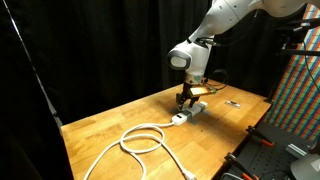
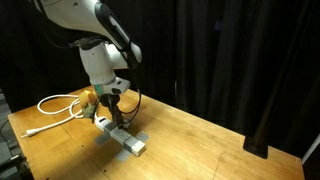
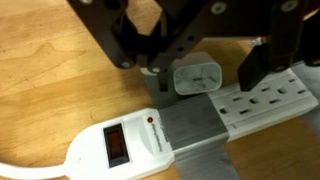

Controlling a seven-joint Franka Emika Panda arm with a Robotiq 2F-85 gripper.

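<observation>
A white power strip [image 3: 115, 148] with a small dark rocker switch and grey tape [image 3: 192, 122] across it runs through the wrist view. Between my gripper's [image 3: 205, 75] separated fingers sits a small pale-grey, rounded block [image 3: 197, 75], right beside the taped part; a gap shows between it and the right-hand finger. Whether the left-hand finger touches it cannot be made out. In the first exterior view the gripper [image 1: 190, 98] is low over the far end of the strip [image 1: 183, 117]. The second exterior view shows the strip [image 2: 124, 139] below the gripper, whose fingertips are hard to separate there.
A white cable [image 1: 125, 137] loops over the wooden table [image 1: 95, 130] at the strip's end. Another small light object [image 1: 232, 103] lies right of the arm. Wide bare table [image 2: 210, 145] shows in the second exterior view.
</observation>
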